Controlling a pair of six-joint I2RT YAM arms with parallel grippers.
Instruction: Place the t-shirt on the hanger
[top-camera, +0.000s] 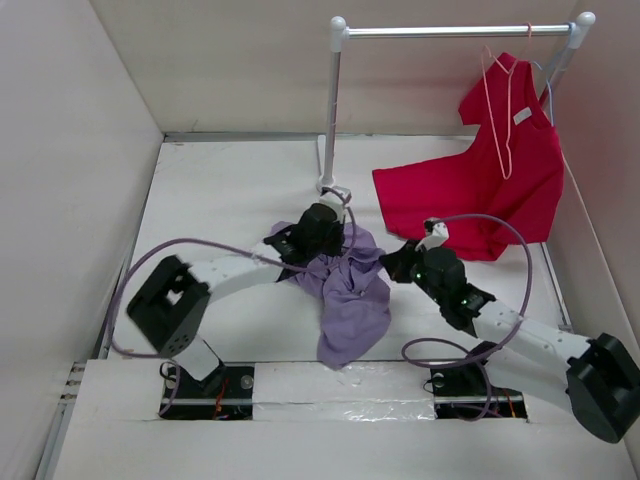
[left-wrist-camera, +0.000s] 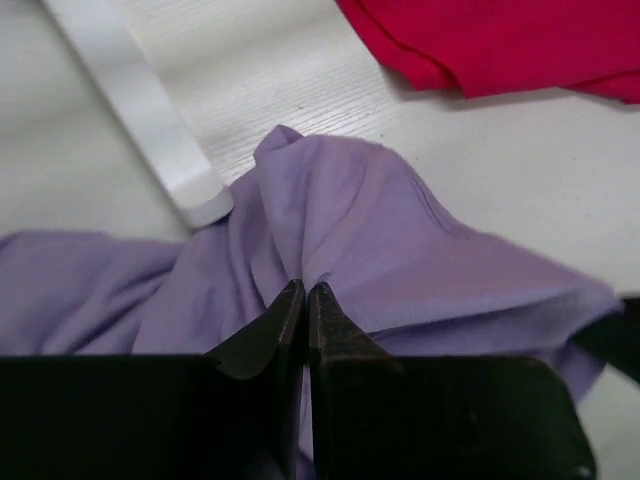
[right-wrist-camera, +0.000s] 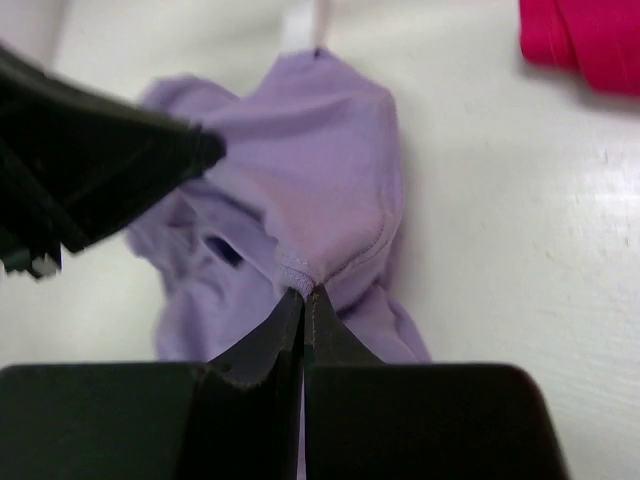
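A purple t-shirt (top-camera: 350, 310) lies crumpled on the white floor below the rack, its folds also filling the left wrist view (left-wrist-camera: 350, 210). My left gripper is shut on a fold of it. My right gripper is shut on a hemmed edge of the same shirt, with my left gripper's dark finger beside it in that view. A pink hanger (top-camera: 507, 160) hangs at the rail's right part.
A red shirt (top-camera: 460, 210) hangs on a blue hanger and spreads over the floor at the right. The rack's left post (top-camera: 333, 100) and its foot (left-wrist-camera: 150, 130) stand just behind the purple shirt. The floor at left is clear.
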